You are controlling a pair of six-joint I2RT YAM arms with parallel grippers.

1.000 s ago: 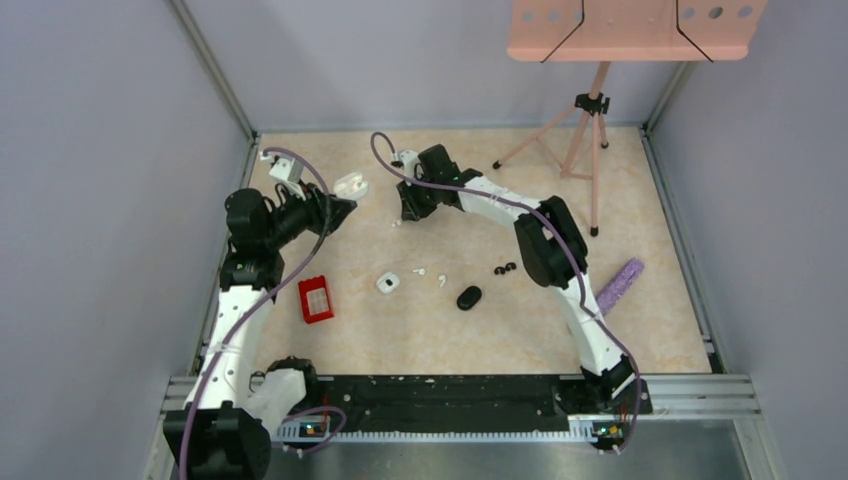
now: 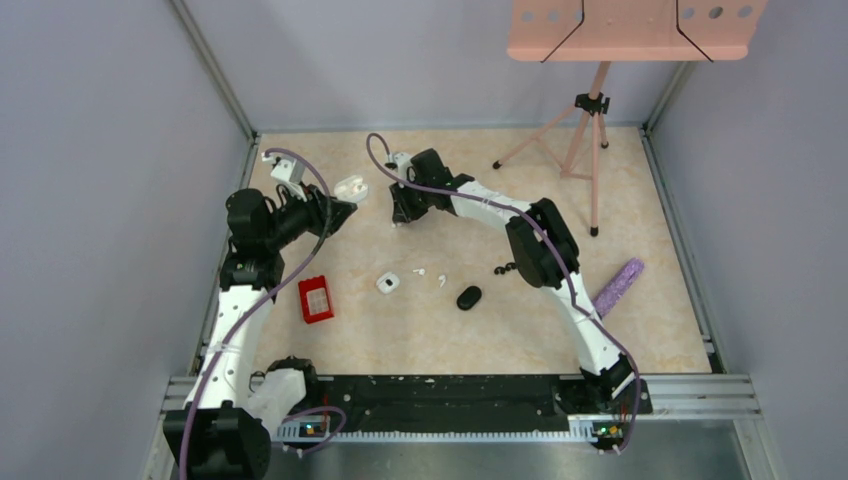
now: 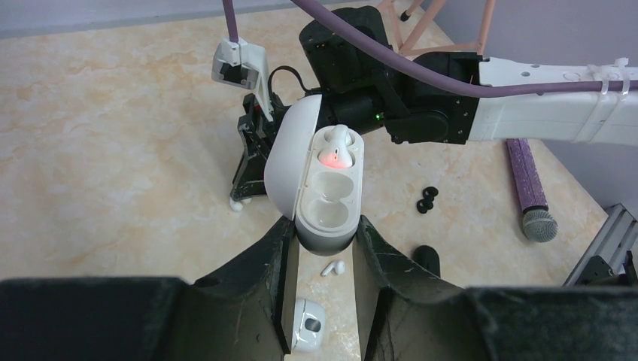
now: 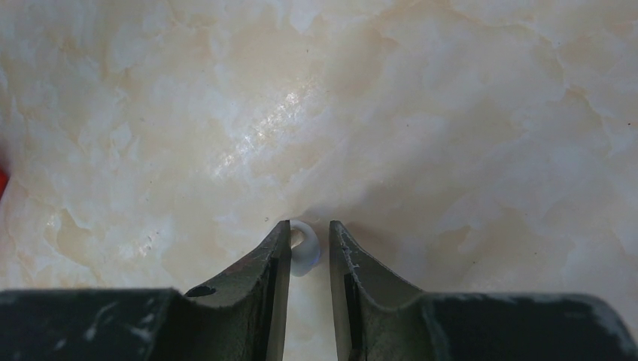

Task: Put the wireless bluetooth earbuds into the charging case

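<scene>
My left gripper is shut on the open white charging case (image 3: 328, 207), held above the table (image 2: 350, 330). One slot holds an earbud (image 3: 335, 156) with a red glow beside it; the other slot looks empty. My right gripper is low at the tabletop, part open, with a loose white earbud (image 4: 305, 254) at its fingertips, partly behind the left finger. Whether both fingers touch it, I cannot tell.
A white square case (image 2: 388, 283), small white earbuds (image 2: 442, 281), a black case (image 2: 469, 298), black earbuds (image 2: 505, 269), a red box (image 2: 315, 300) and a purple microphone (image 2: 619, 284) lie around. A pink stand (image 2: 595, 150) occupies the back right.
My right arm has shifted slightly left, its gripper coming over the loose earbud. The left arm and the case in it look unchanged.
</scene>
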